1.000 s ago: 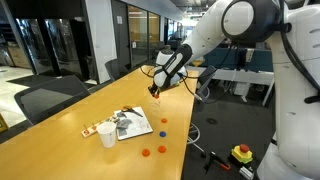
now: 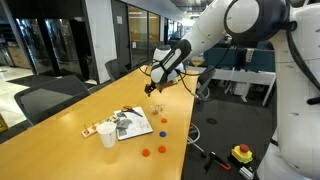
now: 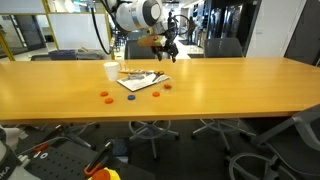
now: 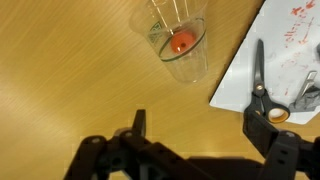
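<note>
My gripper is open above the table, with nothing between its fingers. Just ahead of it in the wrist view, a clear cup (image 4: 190, 68) contains a small round red cap (image 4: 182, 42). In exterior view 1 the clear cup (image 2: 158, 107) is faint below the gripper (image 2: 153, 90). Several small caps lie loose near the table edge, including a red cap (image 3: 109, 100), a blue cap (image 3: 131, 97) and an orange cap (image 3: 155, 93).
Black-handled scissors (image 4: 260, 95) rest on a white sheet (image 4: 235, 85) beside the cup. A white mug (image 2: 107, 134) stands nearer the left side of exterior view 1. Much of the wooden table (image 3: 240, 85) is bare.
A second ago an orange-red spot showed at the gripper's fingertips; now they are empty. The arm stays nearly in place, and the mug and loose caps have not moved.
</note>
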